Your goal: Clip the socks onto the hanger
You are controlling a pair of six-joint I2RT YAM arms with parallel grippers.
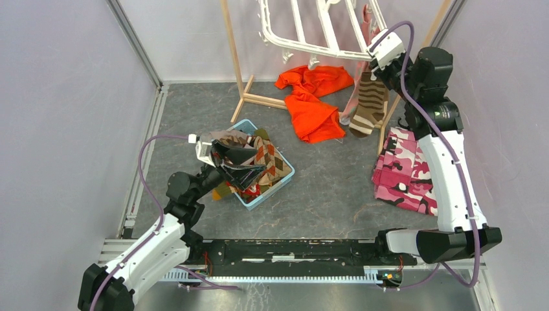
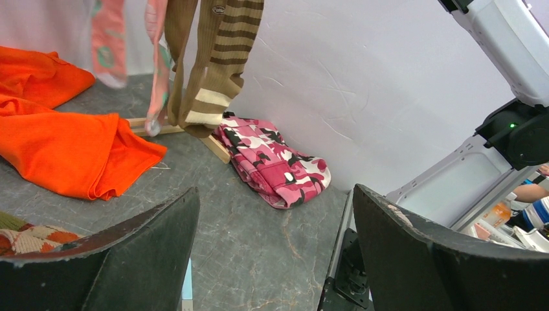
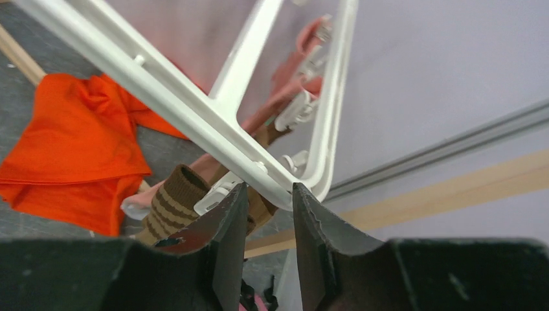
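Observation:
The white hanger [image 1: 311,46] hangs at the top; my right gripper [image 1: 375,61] is shut on its near right corner, its fingertips at the frame in the right wrist view [image 3: 270,194]. A brown striped sock [image 1: 369,103] hangs below that corner, and a pink sock [image 2: 155,84] hangs beside it. In the left wrist view both striped and pink socks dangle. My left gripper [image 1: 246,162] stands open above the blue basket [image 1: 281,189] of patterned socks [image 1: 268,159], with nothing visible between its fingers.
Orange cloth [image 1: 314,113] lies at the back centre, pink camouflage cloth [image 1: 404,175] at the right. A wooden stand [image 1: 236,52] frames the hanger. The middle floor is clear.

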